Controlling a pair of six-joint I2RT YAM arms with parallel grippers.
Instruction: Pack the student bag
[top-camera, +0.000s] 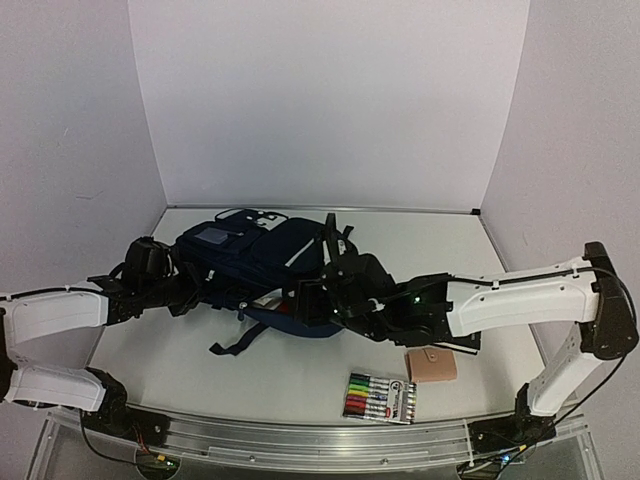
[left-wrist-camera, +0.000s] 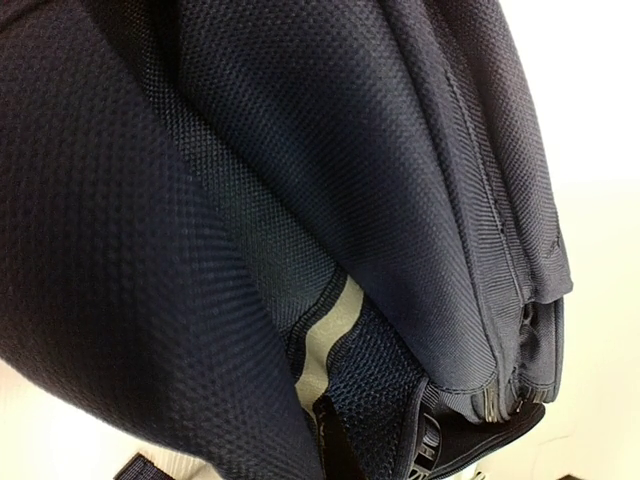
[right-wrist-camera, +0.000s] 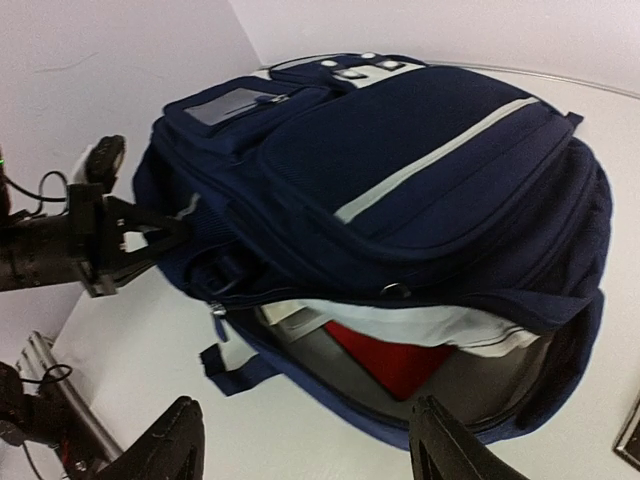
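Note:
The navy backpack (top-camera: 260, 255) lies on its side at the table's left and centre, its front-facing compartment gaping. Inside, the right wrist view shows a red item (right-wrist-camera: 390, 352) and pale lining or paper (right-wrist-camera: 420, 322). My left gripper (top-camera: 190, 285) is shut on the bag's left end; in its own wrist view navy fabric hides most of the fingers. Facing the opening, my right gripper is open and empty, its fingers (right-wrist-camera: 165, 445) wide apart. A pack of coloured markers (top-camera: 380, 398) and a tan wallet (top-camera: 431, 365) lie at the table's front.
Part of a dark book (top-camera: 465, 343) shows under the right forearm, behind the wallet. A bag strap (top-camera: 238, 343) trails toward the front. Clear white table (top-camera: 420, 240) spreads at the back right, with grey walls on both sides.

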